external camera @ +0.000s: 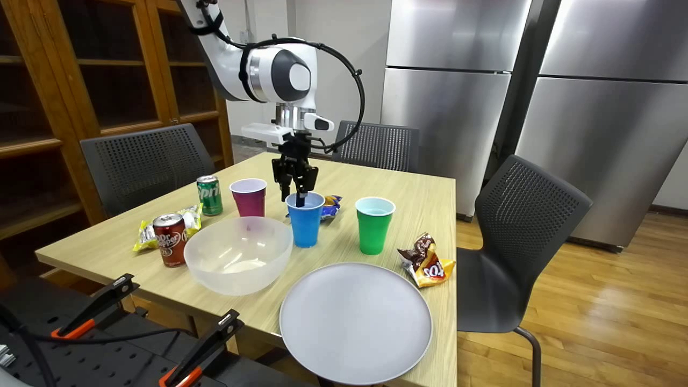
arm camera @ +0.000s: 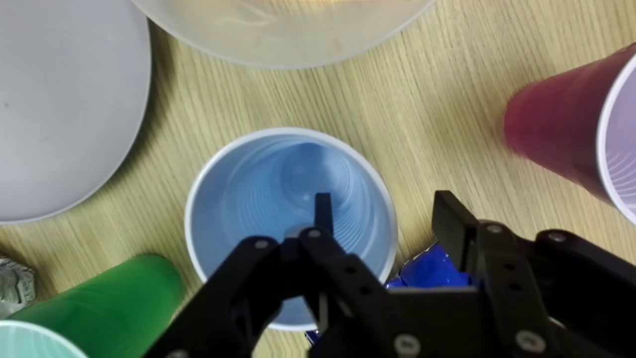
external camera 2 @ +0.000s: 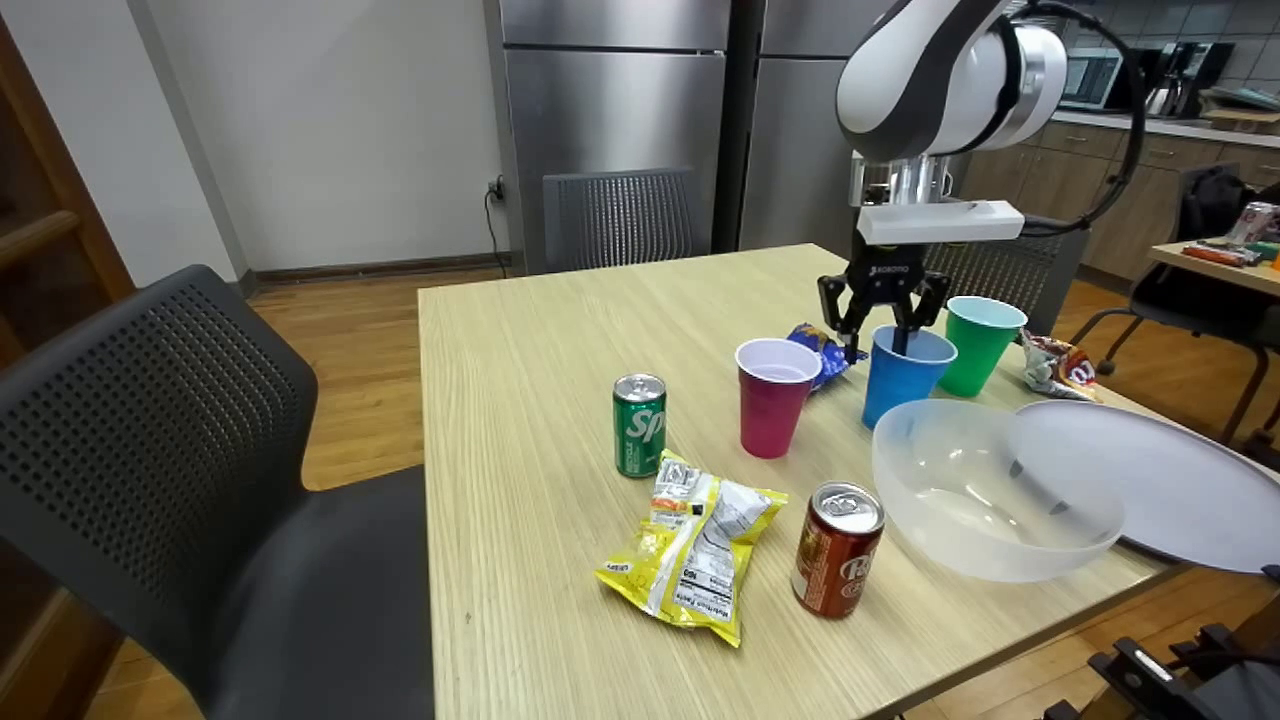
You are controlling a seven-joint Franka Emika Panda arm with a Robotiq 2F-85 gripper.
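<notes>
The blue cup [external camera: 306, 223] stands upright on the table, its mouth facing up in the wrist view, and it looks empty. My gripper straddles the cup's rim, one finger inside the mouth and the other outside on the side of the maroon cup. A gap shows between the fingers, with the cup wall between them; whether either finger touches it I cannot tell. The maroon cup [external camera 2: 776, 400] and the green cup [external camera: 374, 226] stand upright on either side of the blue one. Close behind the blue cup lies a blue snack bag [external camera: 330, 206].
A translucent bowl [external camera: 238, 257] sits just in front of the cup, with a grey plate [external camera: 356, 322] beside it. A Dr Pepper can [external camera 2: 839, 551], a Sprite can [external camera 2: 639, 425], a yellow bag [external camera 2: 693, 548] and a brown-orange bag [external camera: 427, 261] lie around. The table's far part is clear.
</notes>
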